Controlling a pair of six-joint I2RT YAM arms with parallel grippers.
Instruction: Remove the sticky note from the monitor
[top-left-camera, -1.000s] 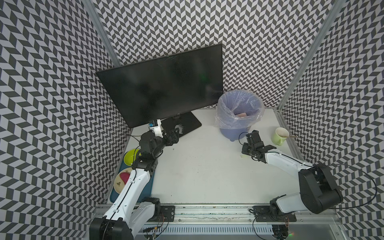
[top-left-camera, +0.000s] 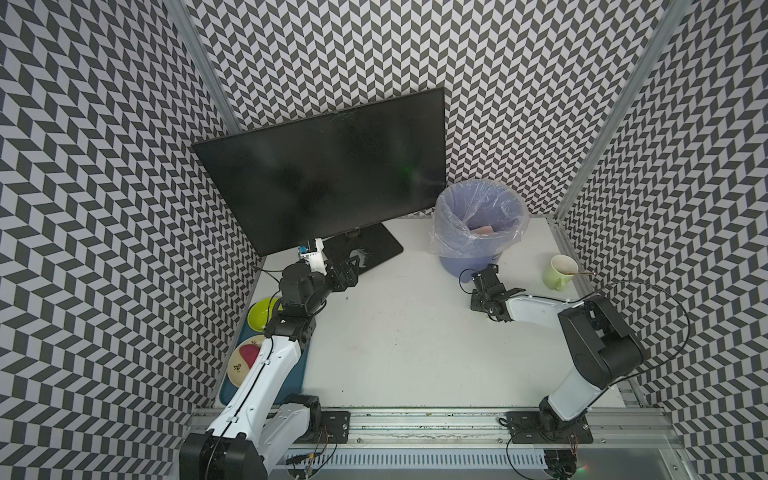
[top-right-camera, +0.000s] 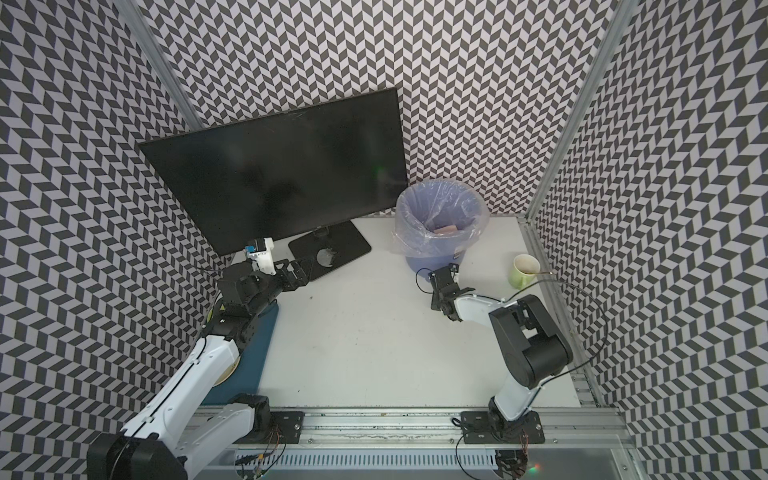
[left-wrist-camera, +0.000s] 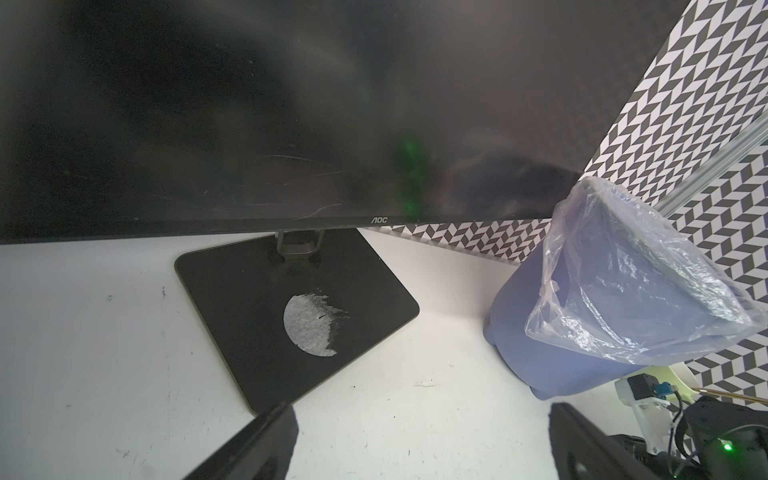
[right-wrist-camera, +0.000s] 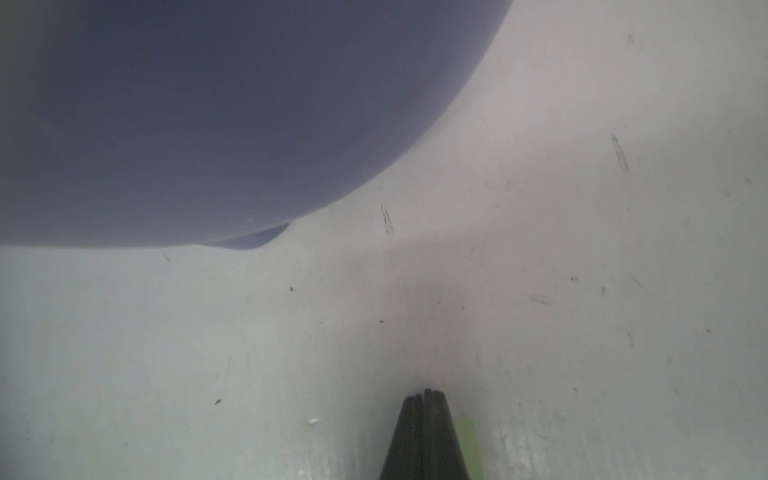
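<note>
The monitor (top-left-camera: 320, 168) stands at the back left, its screen showing no note. My left gripper is open, empty, in front of the monitor's black base (left-wrist-camera: 232, 304). My right gripper is shut, low over the table in front of the blue bin (top-left-camera: 468, 260). A small light-green strip (right-wrist-camera: 469, 444) shows just beside and behind its fingertips; whether it is held cannot be told. The bin has a clear liner and a pinkish item (top-left-camera: 482, 230) inside.
A green mug (top-left-camera: 558, 274) with a stick stands at the right. A blue tray (top-left-camera: 292, 376) with a lime bowl and plates lies at the front left. The middle of the white table (top-left-camera: 384, 328) is clear.
My right arm has moved leftward, bringing the gripper along the front of the bin. The left arm and the other things have not visibly moved.
</note>
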